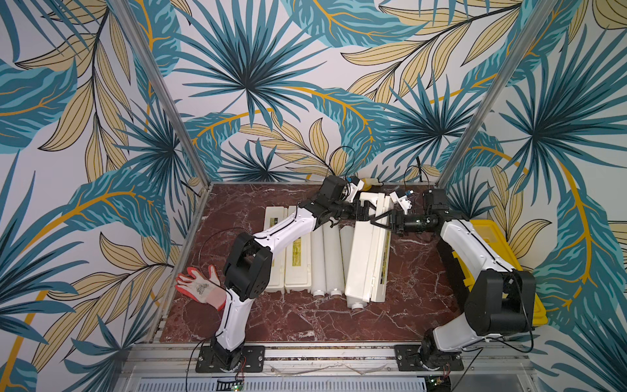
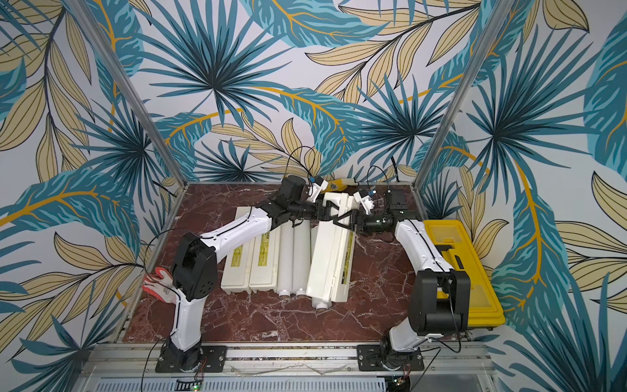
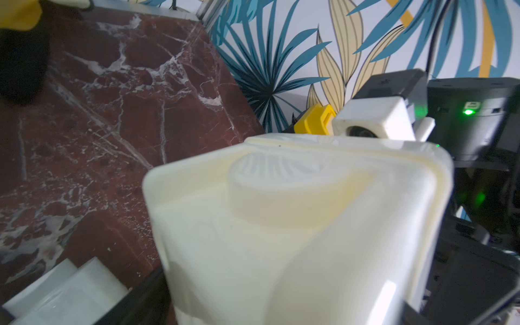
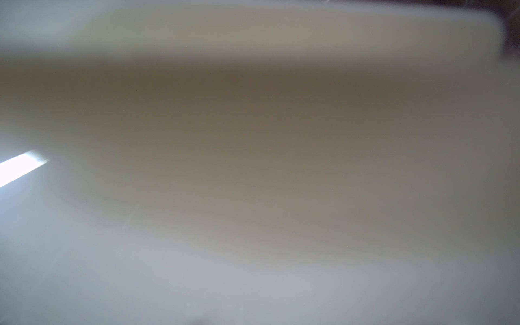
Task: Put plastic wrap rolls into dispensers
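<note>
A cream dispenser [image 1: 365, 254] stands askew on the right of the row at centre, above a plastic wrap roll [image 1: 356, 304]. Both my left gripper [image 1: 361, 210] and right gripper [image 1: 385, 219] are at its far end from opposite sides; whether they grip it is unclear. The dispenser's end [image 3: 270, 233] fills much of the left wrist view, and its blurred body [image 4: 260, 162] fills the right wrist view. Left of it lie several pale rolls [image 2: 284, 254] and two dispensers with yellow labels [image 2: 261, 261].
A red-and-white glove [image 1: 199, 287] lies at the left edge. A yellow case [image 2: 470, 274] stands at the right edge behind the right arm. The table [image 1: 424, 300] is bare at the front.
</note>
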